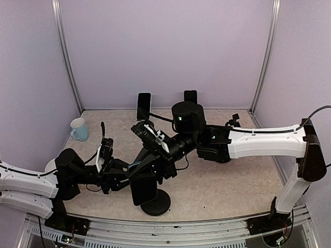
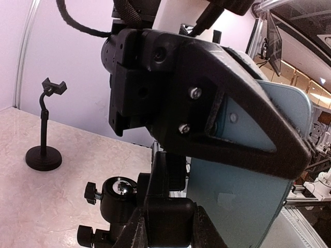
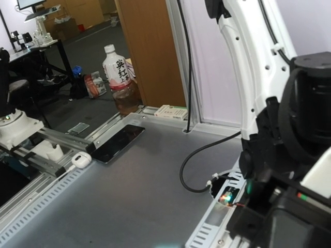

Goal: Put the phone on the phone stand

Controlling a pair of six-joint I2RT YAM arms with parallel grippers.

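In the top view the phone [image 1: 143,189], dark on one face, stands upright over a round black stand base [image 1: 156,205] at the front middle. The left wrist view shows its pale blue back [image 2: 235,206] beside the stand's black clamp hardware [image 2: 115,201]. My right gripper [image 1: 139,168] is shut on the phone's upper part from above. My left gripper [image 1: 123,178] is shut low at its left side on something at the stand's holder; exactly what is hidden. Whether the phone rests in the holder is unclear. The right wrist view shows only surroundings.
A blue mug [image 1: 79,129] stands at the back left. Two other upright phones [image 1: 144,103] [image 1: 190,96] are at the back. A small empty stand [image 2: 44,157] stands behind. The table's front right is clear.
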